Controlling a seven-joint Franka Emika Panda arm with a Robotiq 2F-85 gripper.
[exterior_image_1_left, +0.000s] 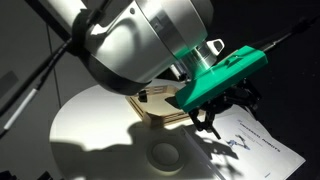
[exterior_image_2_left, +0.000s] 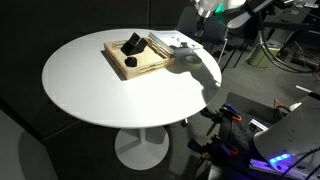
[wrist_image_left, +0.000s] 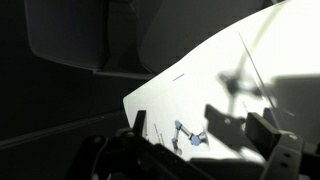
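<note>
My gripper (exterior_image_1_left: 230, 114), with its green body, is tilted over the edge of the round white table (exterior_image_1_left: 85, 130). Its fingers stand wide open, and the wrist view shows nothing held between them. Below lies a white printed sheet (exterior_image_1_left: 262, 150), whose blue and grey robot-arm picture (wrist_image_left: 188, 134) appears in the wrist view. A pale tape-like ring (exterior_image_1_left: 165, 157) rests flat on the table near the sheet. The wooden tray (exterior_image_2_left: 158, 62) holds a black box-like thing (exterior_image_2_left: 134, 44) and a small dark round item (exterior_image_2_left: 131, 61).
Much of the white tabletop (exterior_image_2_left: 90, 85) is clear in exterior view 2. Dark floor lies past the table's edge. A black cable (exterior_image_1_left: 285, 38) runs off the gripper's side, and the arm's shadow covers part of the table.
</note>
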